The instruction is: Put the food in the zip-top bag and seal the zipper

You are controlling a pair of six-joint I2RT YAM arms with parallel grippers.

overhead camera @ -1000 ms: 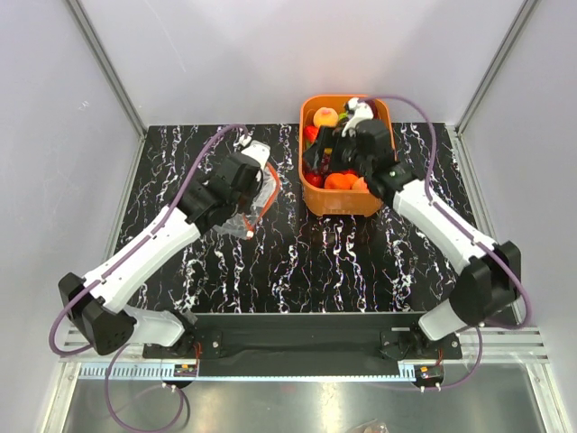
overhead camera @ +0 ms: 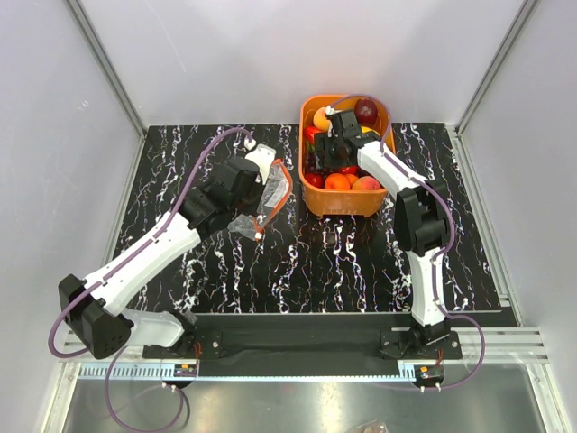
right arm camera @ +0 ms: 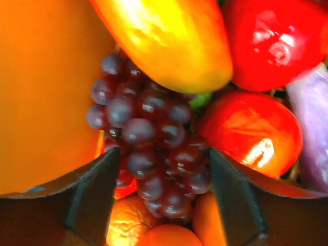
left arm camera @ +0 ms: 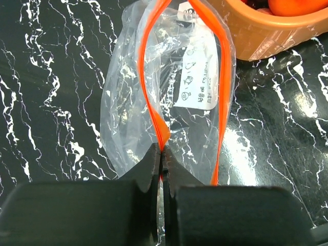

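Note:
The clear zip bag (left arm camera: pixel 125 102) with orange zipper edges lies left of the food bin, its mouth spread. My left gripper is shut on one orange zipper edge of the bag. My right gripper is down inside the orange bin (overhead camera: pixel 343 206), part open, its fingers either side of a bunch of dark red grapes (right arm camera: pixel 154 133); whether they touch the grapes is unclear.
Around the grapes are a yellow mango-like fruit (right arm camera: pixel 179 46), red tomatoes or peppers (right arm camera: pixel 246 128), a purple eggplant (right arm camera: pixel 315 133) and oranges (right arm camera: pixel 169 237). The marble mat (overhead camera: pixel 325 271) in front is clear.
My right arm has swung inward and its gripper has lowered into the bin over the grapes. The left arm and bag have moved slightly.

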